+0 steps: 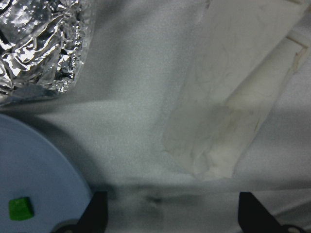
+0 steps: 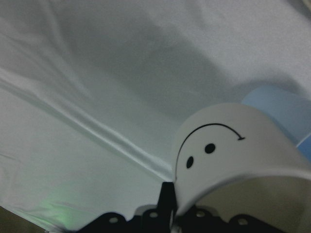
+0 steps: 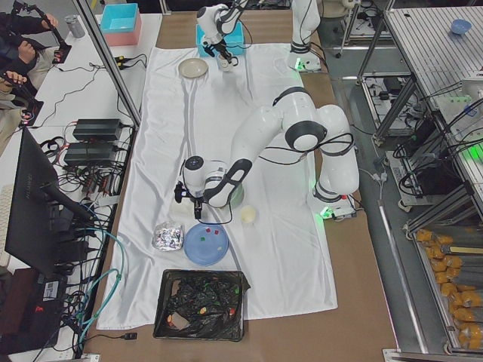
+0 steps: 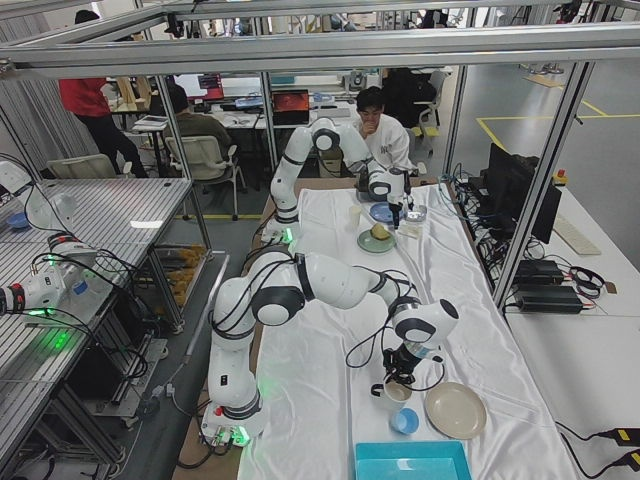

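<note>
My left gripper is open above the white cloth, over a crushed white paper cup. A crumpled foil piece [image 1: 39,48] and a blue plate [image 1: 48,189] with a green cube [image 1: 20,208] lie beside it. My right gripper is closed on the rim of a white smiley cup [image 2: 228,150], next to a light-blue cup [image 2: 277,107]; in the camera right view that blue cup [image 4: 404,420] stands below it. A green plate [image 4: 376,240] holds a yellowish item [image 4: 380,232].
A beige plate [image 4: 455,411] and a turquoise tray [image 4: 410,462] sit near my right arm. A black-lined bin [image 3: 201,305] stands beyond the blue plate, with a small pale cup [image 3: 247,215] nearby. The cloth's right side is fairly clear.
</note>
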